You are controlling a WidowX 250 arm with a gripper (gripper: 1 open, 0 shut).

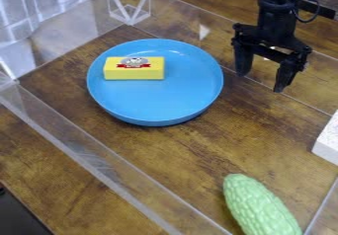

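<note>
My black gripper (264,53) is at the top right over bare wooden tabletop, open, with its fingers spread to either side. A blue plate (172,96) lies left of it, holding a yellow block (134,67) with a red-and-white label in the middle of its top.
A green vegetable-like object (262,207) lies at the bottom right, and a white object (326,140) is at the right edge. The wooden table (185,170) is clear below the plate. Clear panels or edges run along the left and right.
</note>
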